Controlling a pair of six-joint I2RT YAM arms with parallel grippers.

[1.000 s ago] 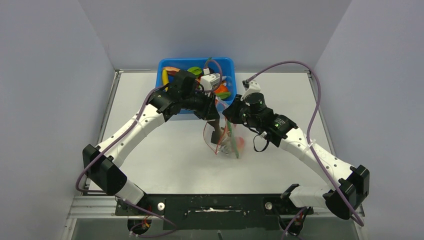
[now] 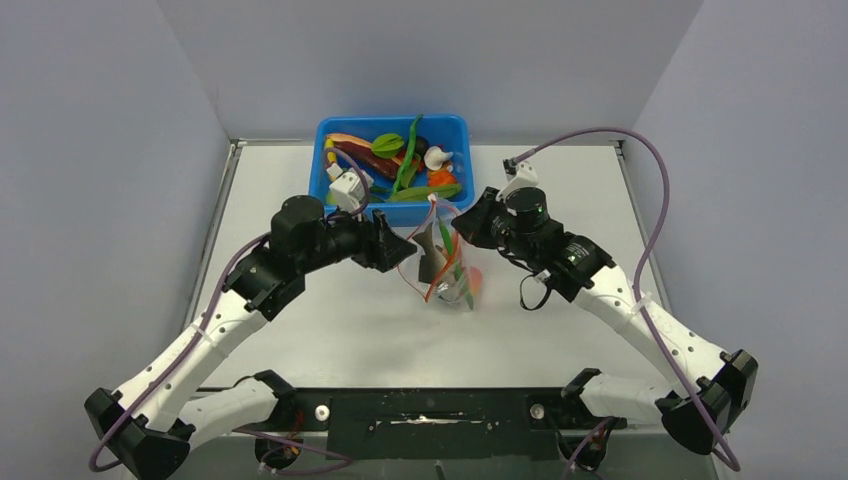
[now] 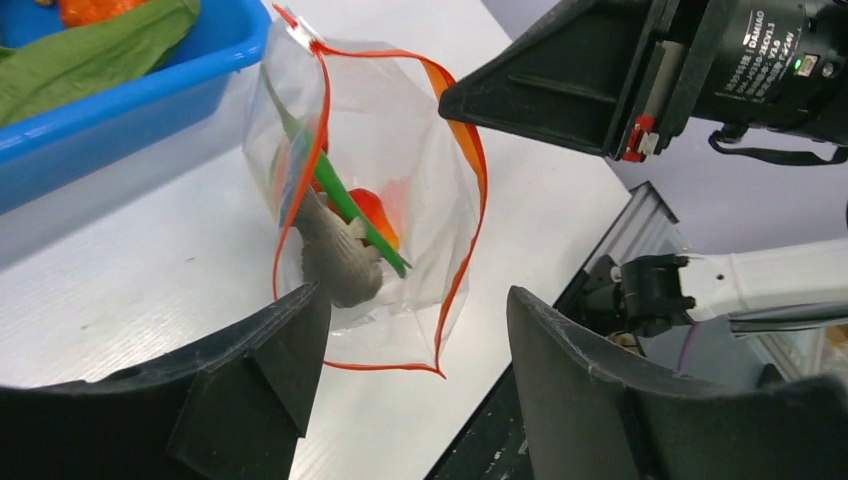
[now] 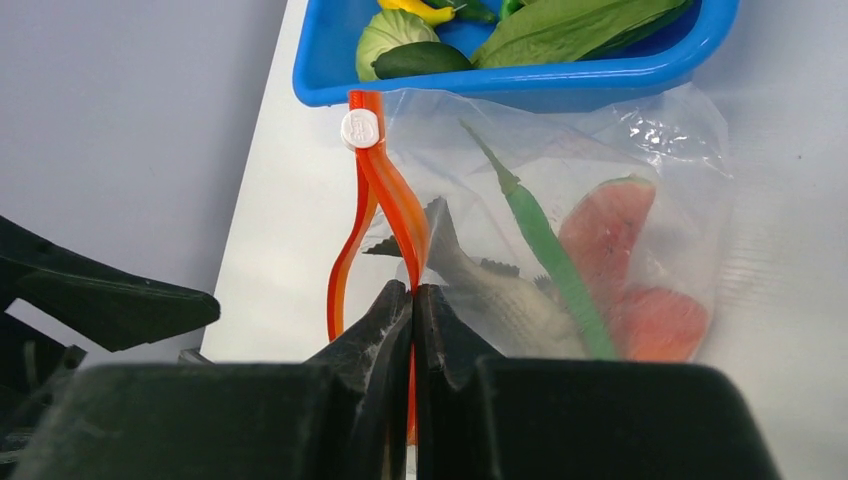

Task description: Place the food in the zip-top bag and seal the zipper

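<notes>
The clear zip top bag (image 2: 462, 290) stands in the middle of the table, its orange-edged mouth gaping toward the left. Inside are a grey fish (image 3: 340, 255), a long green vegetable (image 4: 553, 250) and red pieces like watermelon (image 4: 607, 225). A white slider (image 4: 360, 129) sits at one end of the orange zipper strip (image 3: 468, 270). My right gripper is shut on the strip along one side of the mouth. To the left of the bag, my left gripper (image 2: 398, 248) stands open; only empty space shows between its fingers, apart from the bag.
Directly behind the bag is a blue bin (image 2: 345, 118) holding several other foods, among them an eggplant, leafy greens and a white bulb. The white table (image 2: 350, 330) is bare in front and at both sides.
My left gripper has drawn back leftward from the bag's mouth, which now gapes wider. The right arm has shifted slightly to the right, still at the bag's edge.
</notes>
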